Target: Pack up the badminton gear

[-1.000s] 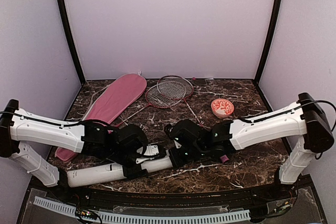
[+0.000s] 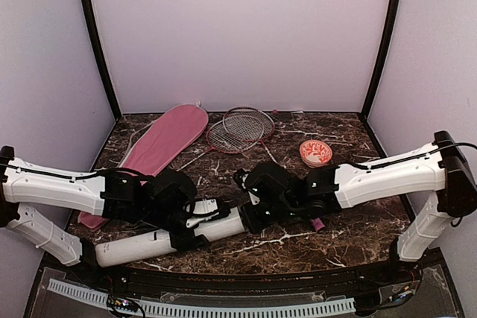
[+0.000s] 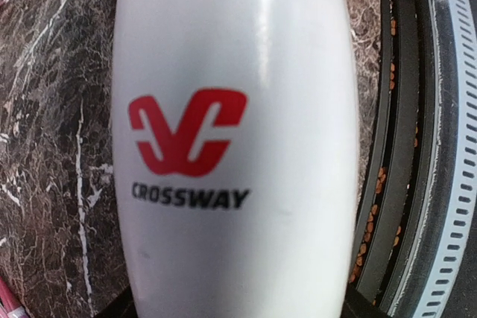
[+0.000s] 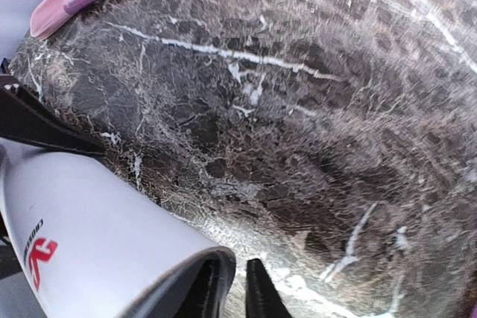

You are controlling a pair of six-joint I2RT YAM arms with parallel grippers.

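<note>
A white tube (image 2: pixel 134 249) lies slantwise along the front of the table; a red logo and "CROSSWAY" show on it. Across its middle sits my left gripper (image 2: pixel 192 240), fingers close against both sides. In the left wrist view the tube (image 3: pixel 238 139) fills the space between those fingers. At the tube's right end is my right gripper (image 2: pixel 250 223). The right wrist view shows the tube's open mouth (image 4: pixel 229 258) with dark fingertips (image 4: pixel 262 296) at its rim; their grip is unclear. Two rackets (image 2: pixel 242 126) and a pink bag (image 2: pixel 164 143) lie farther back.
A round red-and-white item (image 2: pixel 315 153) lies at the right. The pink end of a racket's handle shows below the right arm. Bare marble is free around the round item and at the front right.
Both arms have shifted slightly. My left gripper has moved a little left and the right arm has risen slightly; the tube's right end has moved a little. The rackets and bag stay still.
</note>
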